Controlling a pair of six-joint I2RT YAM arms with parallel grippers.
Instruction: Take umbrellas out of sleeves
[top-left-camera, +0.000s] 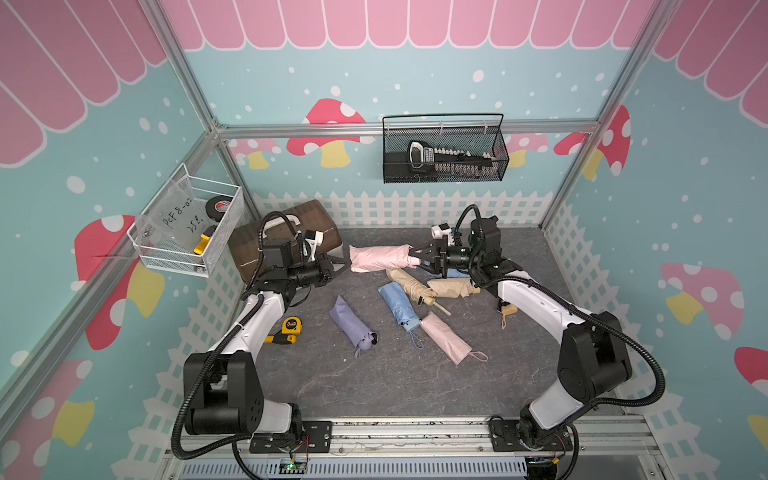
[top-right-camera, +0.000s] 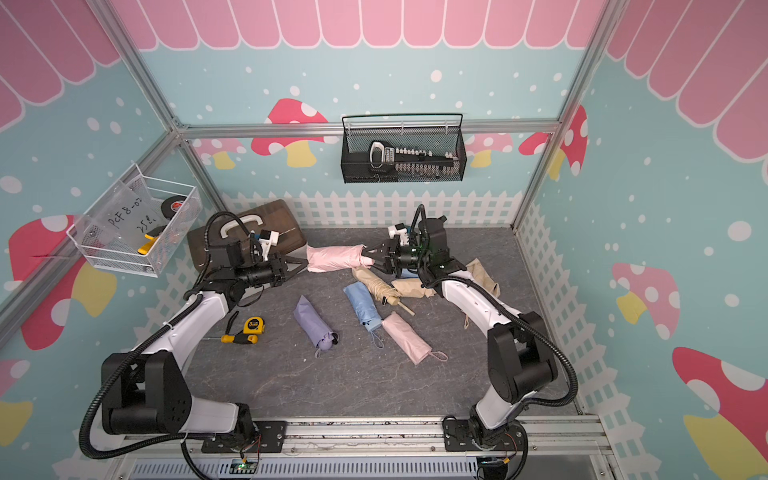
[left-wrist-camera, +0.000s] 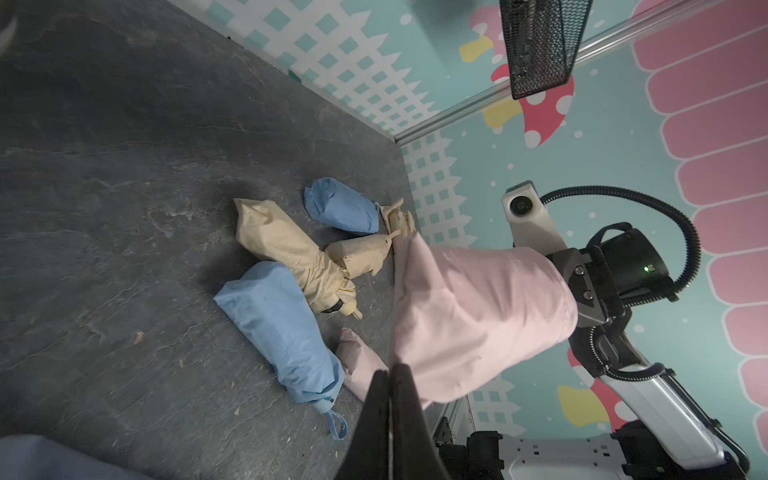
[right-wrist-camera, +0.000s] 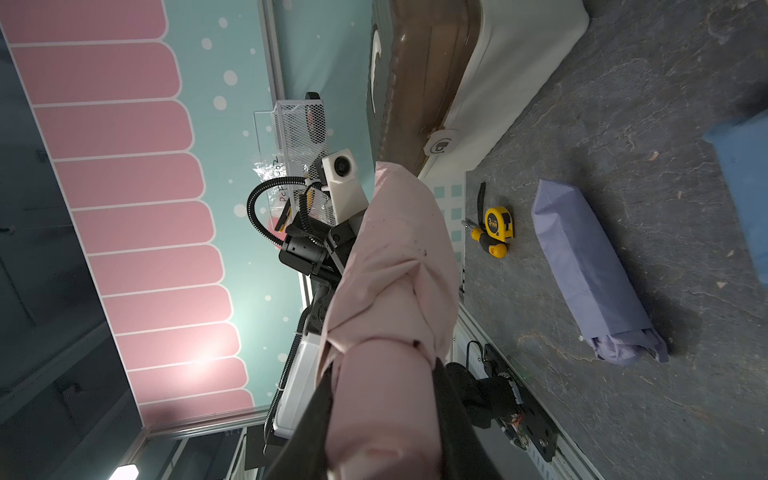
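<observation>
A pink umbrella (top-left-camera: 379, 257) is held level above the back of the table, between the two arms. My right gripper is shut on its smooth handle end; wrinkled pink cloth (right-wrist-camera: 392, 280) covers the rest. In the left wrist view my left gripper is shut, its fingertips close to the cloth's loose end (left-wrist-camera: 416, 320); no cloth shows between them. Below lie a purple umbrella (top-left-camera: 352, 324), a blue one (top-left-camera: 398, 305), another pink one (top-left-camera: 446, 337) and a tan one (top-left-camera: 411, 285). How far the held umbrella sits inside its sleeve is unclear.
More tan cloth (top-left-camera: 453, 287) and a blue piece (left-wrist-camera: 342, 205) lie beneath the right arm. A brown case (top-left-camera: 320, 224) stands at back left, with a yellow tape measure (top-left-camera: 291, 325) and tool nearby. The table's front is clear.
</observation>
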